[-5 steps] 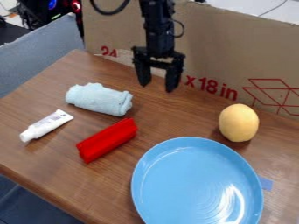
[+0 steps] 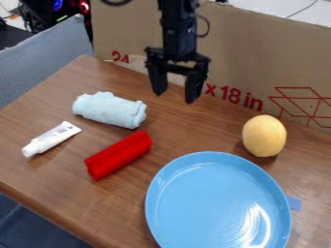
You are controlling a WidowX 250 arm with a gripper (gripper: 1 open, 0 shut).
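My black gripper hangs open over the back of the wooden table, in front of the cardboard, with nothing visible between its two fingers. Below it to the left lies a rolled pale blue cloth. A white tube rests at the left, and a red cylindrical object lies front-centre. A yellow oval object stands at the right, behind a round blue plate.
A cardboard panel closes off the back of the table. A grey padded edge runs along the left. The middle of the table between cloth and yellow object is clear.
The arm has shifted very slightly at the back of the table over the last second. The objects on the table are unchanged.
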